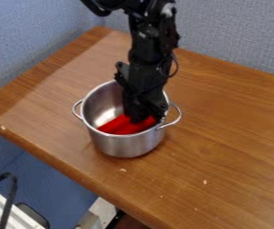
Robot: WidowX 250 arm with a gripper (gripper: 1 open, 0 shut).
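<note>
A steel pot point(125, 143) with two wire handles stands on the wooden table near its front left edge. A red object point(122, 125) lies in the bottom of the pot. My black gripper point(141, 111) reaches down into the pot over the red object, toward its right side. Its fingertips are dark and hard to make out, and I cannot see anything held between them.
The wooden table point(223, 179) is clear to the right and behind the pot. Grey-blue padded walls line the back and left. A white object with a black cable point(2, 183) is at the lower left, off the table.
</note>
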